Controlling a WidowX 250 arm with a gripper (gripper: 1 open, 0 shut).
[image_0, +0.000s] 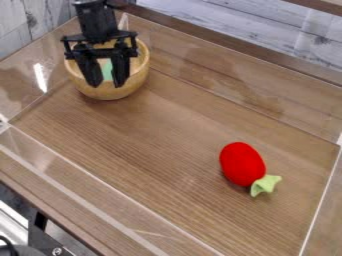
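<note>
My black gripper (99, 52) is over a round wooden bowl (123, 86) at the upper left, its fingers open and spread over the bowl's opening. A green object (108, 70) inside the bowl is partly hidden behind the gripper. A red oval object with a light green tip (242, 164) lies on the wooden table at the lower right.
The wooden tabletop (160, 180) is clear across its middle and upper right. A grey-white edge or wall runs along the left side, near the bowl.
</note>
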